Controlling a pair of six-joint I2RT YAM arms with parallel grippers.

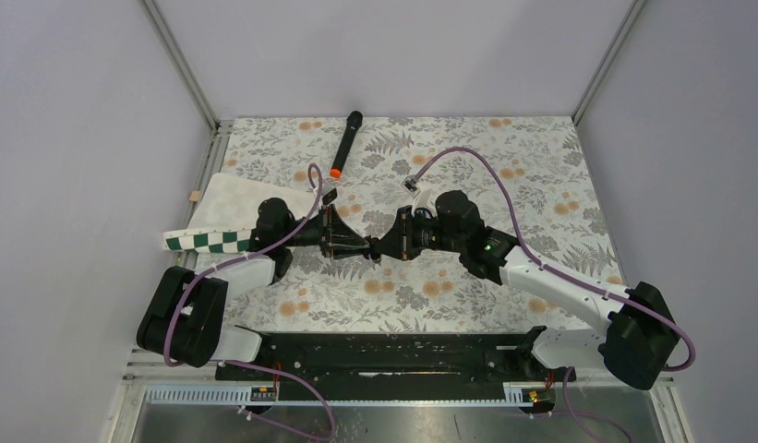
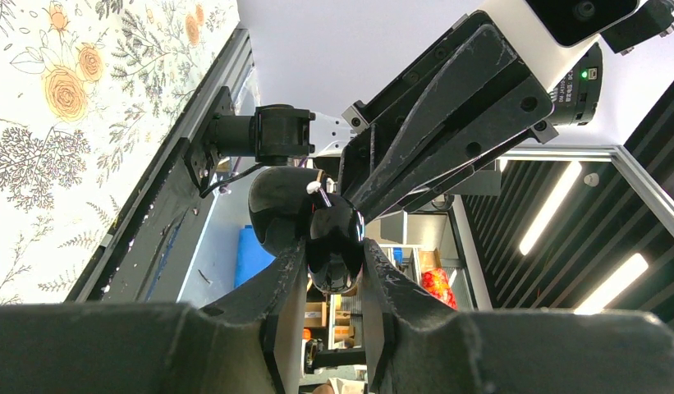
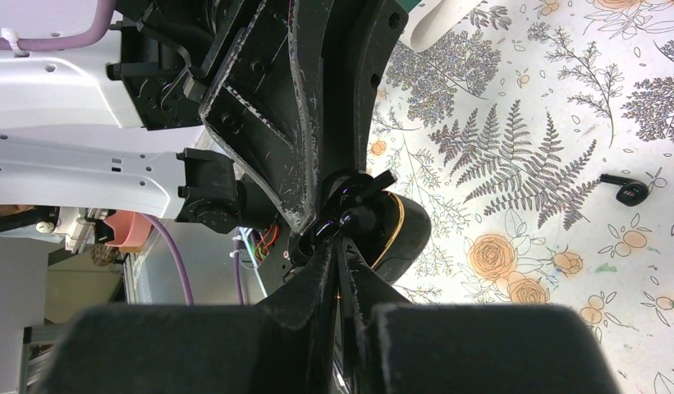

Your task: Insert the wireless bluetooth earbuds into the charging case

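Note:
My two grippers meet above the middle of the table. The left gripper (image 1: 361, 247) is shut on the black charging case (image 2: 333, 246), whose lid (image 2: 277, 215) stands open. My right gripper (image 1: 384, 245) has its tips at the case's cavity, shut on what looks like a black earbud (image 3: 356, 218), largely hidden by the fingers and case. A second black earbud (image 3: 631, 193) lies loose on the floral mat, to the right in the right wrist view.
A black microphone (image 1: 347, 140) with an orange end lies at the back. A white sheet with a green checkered roll (image 1: 209, 241) is at the left. The mat's right part is clear.

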